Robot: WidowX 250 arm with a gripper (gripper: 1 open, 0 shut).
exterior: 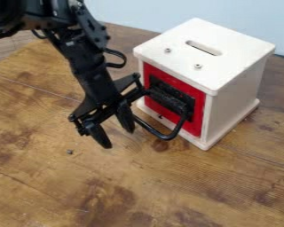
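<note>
A white wooden box (232,93) stands at the right, with a slot and two screws on top and a red front panel (198,130). A black fixture (170,96) sits on that panel, and a black curved loop sticks out from it low toward the table. My gripper (113,130) hangs to the left of the box, beside the loop, open with its fingers pointing down above the table. Nothing shows between its fingers.
The wooden table (109,191) is clear in front and to the left, apart from a small dark speck. A pale wall rises behind the box.
</note>
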